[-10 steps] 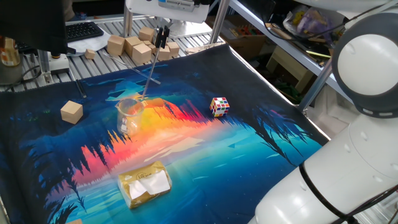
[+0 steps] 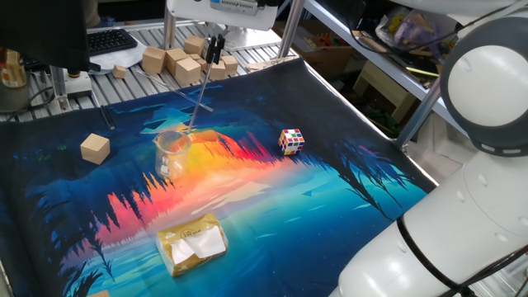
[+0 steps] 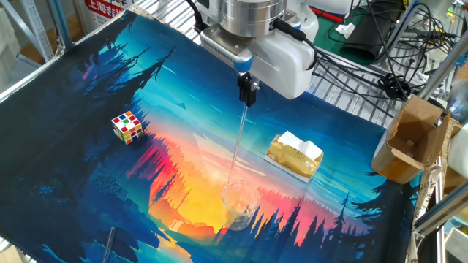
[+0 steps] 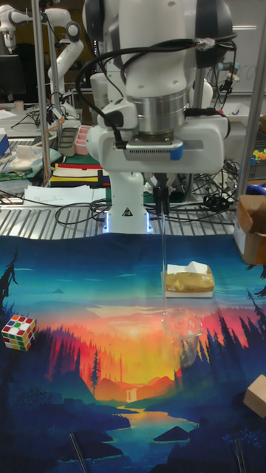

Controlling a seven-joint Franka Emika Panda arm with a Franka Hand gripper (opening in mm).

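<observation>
My gripper (image 2: 216, 51) is shut on a thin clear rod (image 2: 199, 99) that hangs down, slightly slanted, above the mat. In exterior view 2 the gripper (image 3: 248, 95) points downward with the rod (image 3: 238, 142) reaching to the rim of a clear beaker (image 3: 241, 204). The beaker (image 2: 172, 155) stands upright on the patterned mat. Exterior view 3 puts the rod (image 4: 165, 260) at the left side of the beaker (image 4: 182, 335). Whether the rod's lower tip is inside the rim or just beside it, I cannot tell.
A tissue pack (image 2: 191, 245) and a Rubik's cube (image 2: 290, 142) lie on the mat, apart from the beaker. A wooden block (image 2: 96, 148) sits at the left; several more blocks (image 2: 176, 59) are behind the mat. An open cardboard box (image 3: 409, 142) stands at the edge.
</observation>
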